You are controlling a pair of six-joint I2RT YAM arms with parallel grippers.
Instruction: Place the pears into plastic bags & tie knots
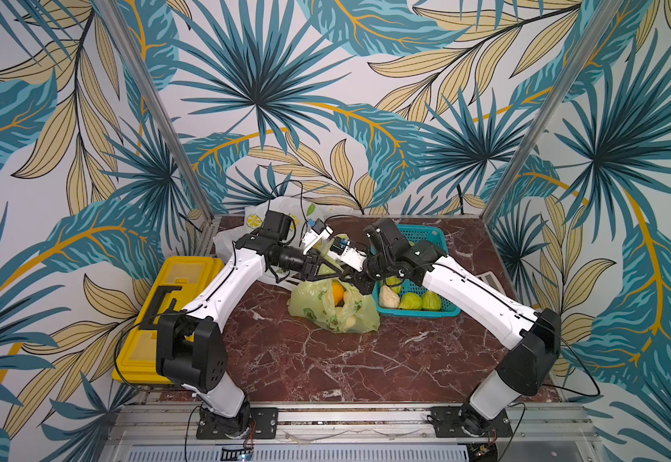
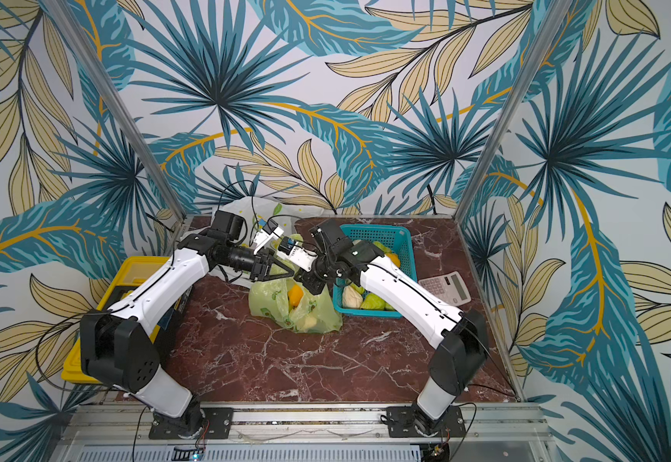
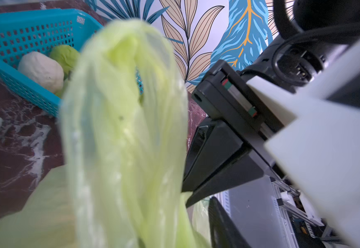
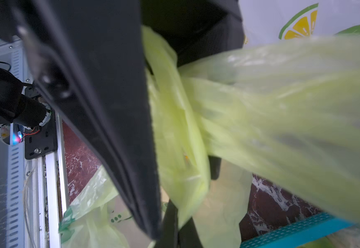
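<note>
A thin yellow-green plastic bag lies on the table below both grippers, an orange fruit and paler shapes showing through it. Its neck is drawn up in a twisted loop between the arms. My left gripper is part open around the film, its black finger in the lower part of the left wrist view. Facing it, my right gripper has its fingertips together, with a tapering fold of the film running down to them. Pears sit in the teal basket.
The basket, also holding a whitish fruit, stands right of the bag, close to my right arm. White patterned bags lie behind, a yellow case at left and a calculator at right. The table front is clear.
</note>
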